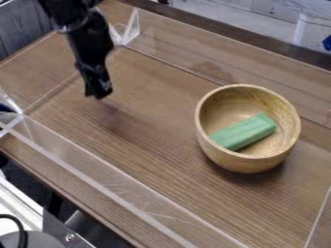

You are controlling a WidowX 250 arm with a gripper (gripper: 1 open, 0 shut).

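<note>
My gripper (pixel 99 89) is at the upper left of the camera view, above bare table, blurred and dark, with nothing visible between its fingers; it looks shut. To its right, well apart from it, a wooden bowl (pixel 208 112) holds a green block (pixel 243 132).
The wooden table (pixel 155 199) is clear in the middle and along the front. Clear plastic edging runs at the left edge and near the top. A dark cable (pixel 15 232) lies at the lower left corner.
</note>
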